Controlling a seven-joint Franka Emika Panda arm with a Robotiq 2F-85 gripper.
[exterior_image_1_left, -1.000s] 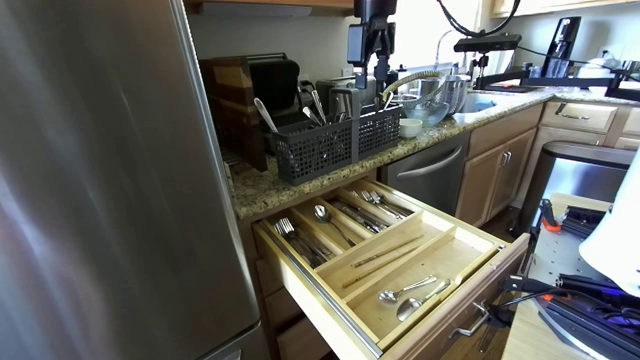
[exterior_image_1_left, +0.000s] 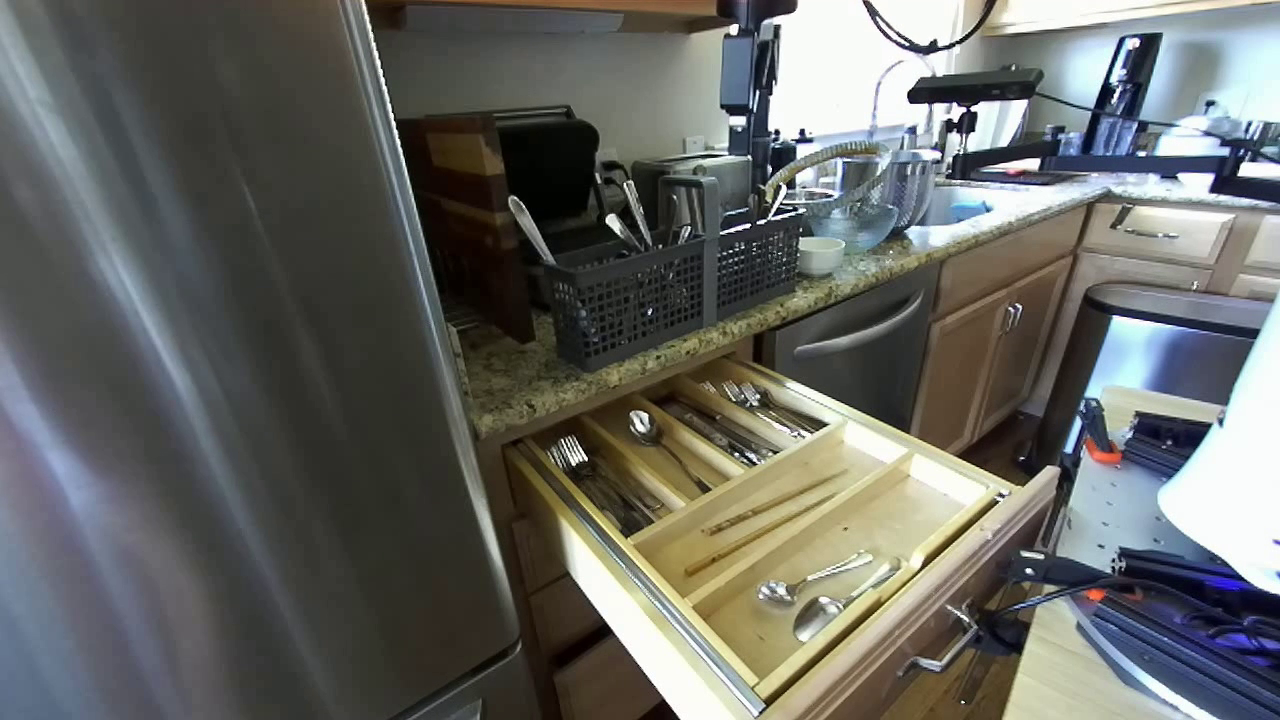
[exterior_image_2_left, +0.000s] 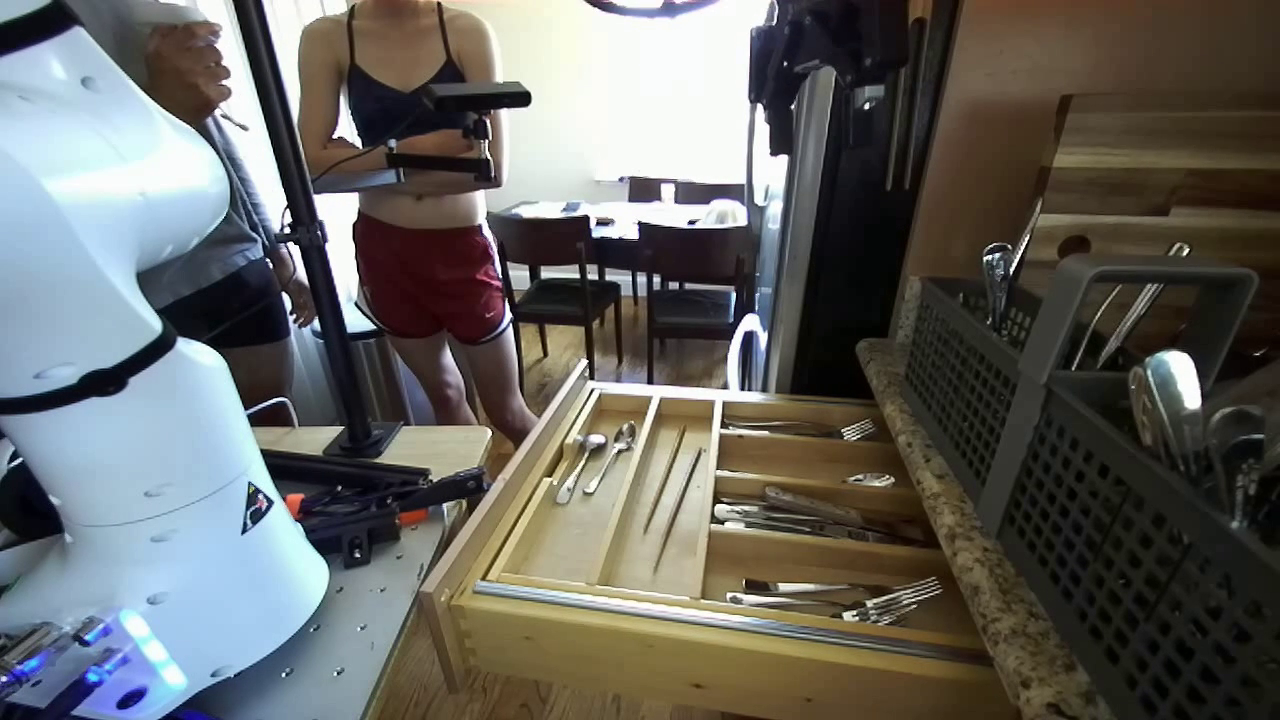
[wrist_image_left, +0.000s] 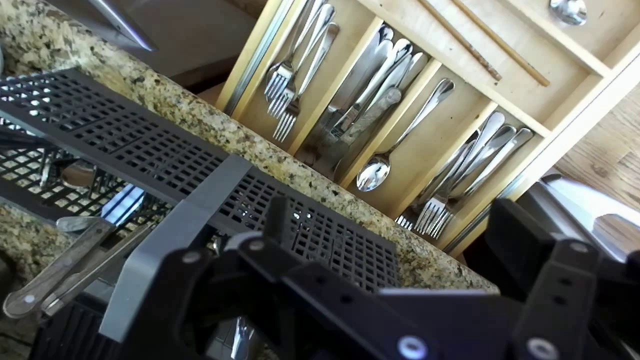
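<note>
My gripper is open, its dark fingers wide apart and nothing between them. In exterior view 1 the gripper (exterior_image_1_left: 750, 114) hangs above the far half of the grey cutlery basket (exterior_image_1_left: 630, 300) on the counter. Several utensils stick up out of that basket; in the wrist view, wooden-handled knives (wrist_image_left: 57, 270) lean in its left part. Below the counter edge, the wooden drawer (exterior_image_1_left: 732, 558) is pulled out. Forks (exterior_image_2_left: 888, 600), knives (exterior_image_2_left: 798, 516), one long spoon (wrist_image_left: 396, 138), chopsticks (exterior_image_2_left: 678, 510) and two short spoons (exterior_image_2_left: 612, 456) lie sorted in its compartments.
A steel fridge (exterior_image_1_left: 240, 360) bounds the left. Cutting boards (exterior_image_1_left: 480, 216) stand behind the basket. A white bowl (exterior_image_1_left: 821, 254) and glass bowl (exterior_image_1_left: 854, 224) sit farther along the counter. Two people stand beyond the drawer, one in red shorts (exterior_image_2_left: 432, 282).
The gripper above the basket has turned and shifted slightly, and it now looks narrower in exterior view 1. Basket, drawer and cutlery look unchanged.
</note>
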